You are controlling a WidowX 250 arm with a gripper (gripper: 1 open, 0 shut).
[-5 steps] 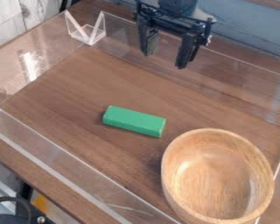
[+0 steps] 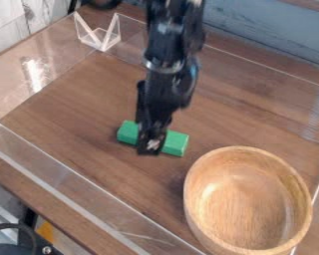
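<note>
A green rectangular block [image 2: 173, 143] lies on the wooden table [image 2: 76, 125], left of and behind a round wooden bowl [image 2: 247, 199]. My dark gripper [image 2: 152, 133] is blurred and hangs low over the block's middle, its fingers partly hiding it. The gripper looks open; whether its fingertips touch the block I cannot tell.
A clear angular holder [image 2: 99, 30] stands at the back left. Clear low barriers run along the table's edges. The back right of the tabletop is free.
My gripper has moved from the back of the table forward and down onto the green block. The block and bowl look unmoved.
</note>
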